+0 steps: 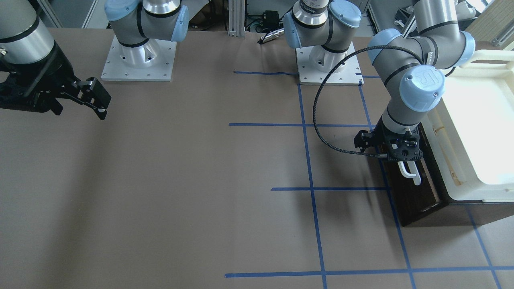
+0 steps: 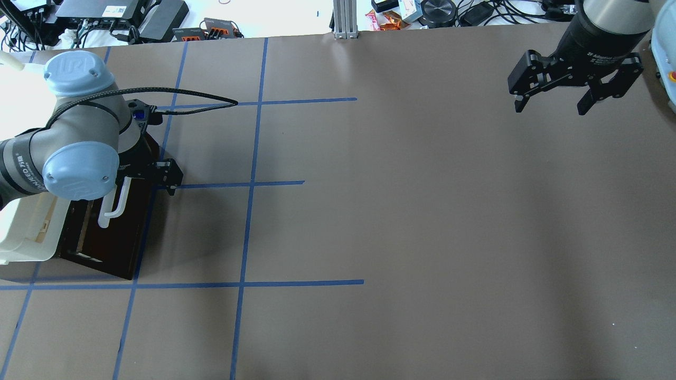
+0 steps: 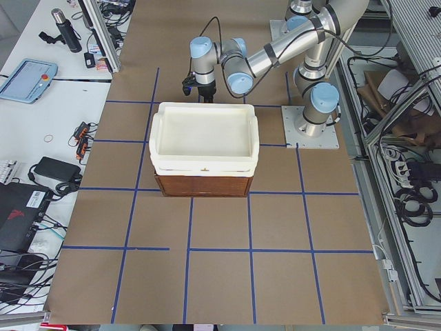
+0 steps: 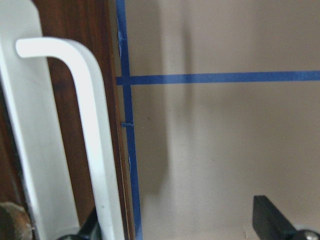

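My gripper [image 1: 388, 147] is at the side of a dark wooden box [image 1: 419, 212] topped by a white tray [image 1: 477, 120]. A white bar handle [image 4: 85, 95] stands out from the box's side. In the left wrist view one black finger is behind the handle at the bottom left, the other [image 4: 270, 222] at the bottom right, far apart, so the gripper is open around the handle. In the top view the handle [image 2: 120, 202] shows beside the gripper.
Bare table [image 1: 192, 192] with blue tape lines lies in front of the box's handle side. Another black gripper [image 1: 82, 96] hangs at the front view's left; further arms stand at the back.
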